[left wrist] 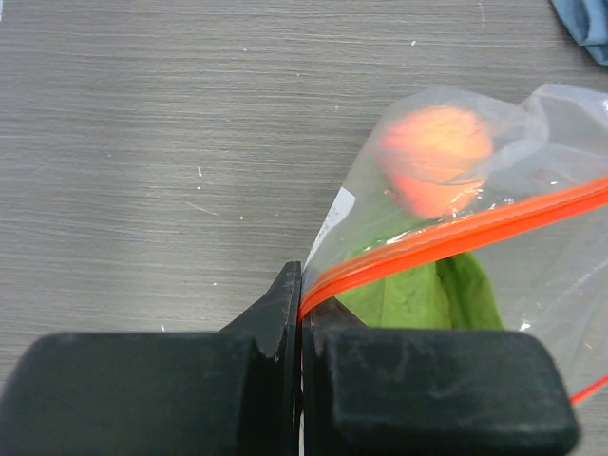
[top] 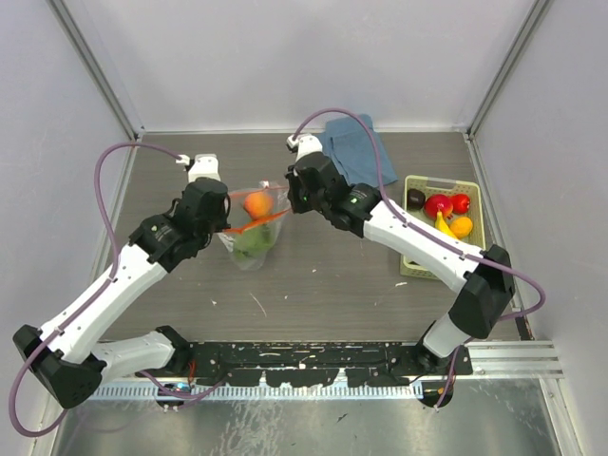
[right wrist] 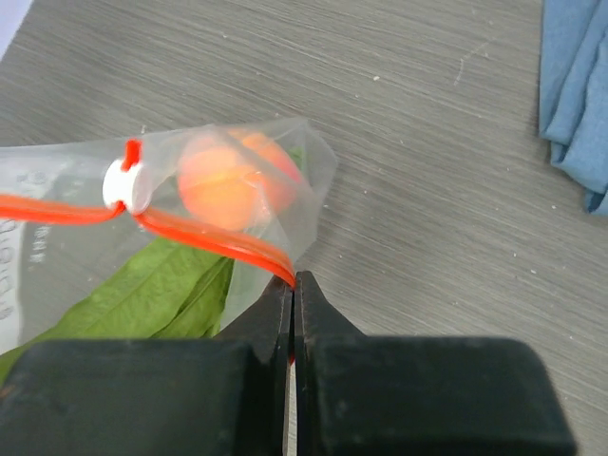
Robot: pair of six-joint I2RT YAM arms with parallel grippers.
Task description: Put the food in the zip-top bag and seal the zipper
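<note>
A clear zip bag [top: 249, 249] with orange zipper strips, a white slider [right wrist: 126, 186], an orange round food [top: 257, 205] and green leafy food [left wrist: 418, 294] inside hangs between my grippers. My left gripper [top: 220, 228] is shut on one end of the zipper edge at the bag's left side. My right gripper [top: 293, 201] is shut on the zipper at the other end, near the slider. The bag's mouth appears partly open.
A crate [top: 411, 258] with several fruits, including a banana and an avocado, stands at the right. A folded blue cloth [top: 347, 152] lies at the back. The table around the bag is otherwise clear.
</note>
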